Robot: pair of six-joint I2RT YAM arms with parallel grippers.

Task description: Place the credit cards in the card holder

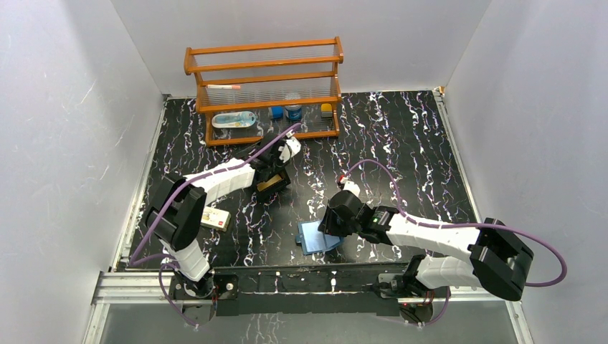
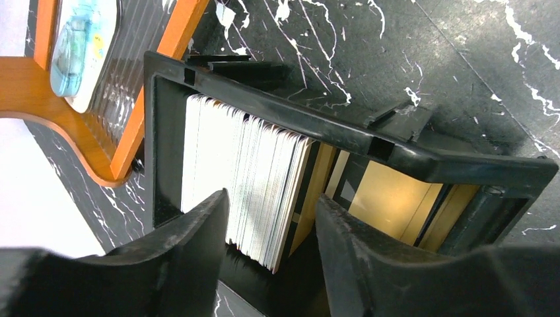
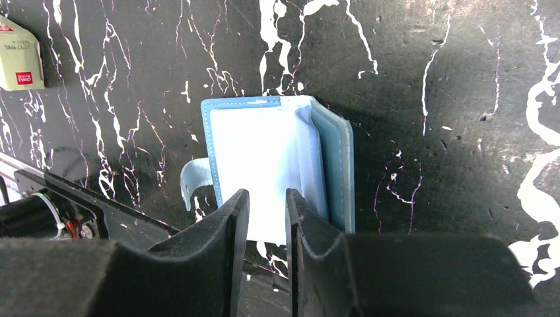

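In the left wrist view, a black box (image 2: 317, 122) holds a tight row of white-edged cards (image 2: 241, 165) and, to their right, several golden cards (image 2: 389, 198). My left gripper is part open over this row, one finger to each side of the white cards' near end. Whether the fingers touch any card cannot be told. In the right wrist view, a light-blue card holder (image 3: 254, 168) lies open on the table, white page up, with raised leaves on its right. Over its near part is my right gripper, narrowly open, with no card visible between its fingers.
Behind the box stands a wooden rack (image 1: 269, 136) with small items on it. A cream-coloured packet (image 1: 215, 218) lies on the table near the left arm. The table's right side is clear.
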